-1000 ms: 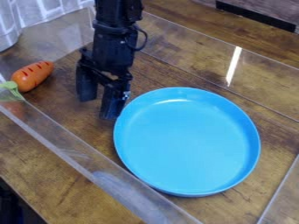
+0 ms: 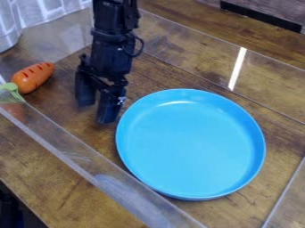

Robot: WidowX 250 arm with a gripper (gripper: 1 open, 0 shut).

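My black gripper (image 2: 98, 100) hangs low over the wooden table, just to the left of a large blue plate (image 2: 191, 142), with its fingers open. An orange toy carrot (image 2: 34, 77) with a pale green top lies to the left of the gripper, apart from it. Nothing sits between the dark fingers.
Clear plastic walls run along the lower left and the sides of the table (image 2: 71, 183). A pale object (image 2: 18, 18) stands at the top left corner. Bare wood lies behind the plate.
My gripper has shifted slightly left, away from the plate's edge. The carrot and plate look unmoved.
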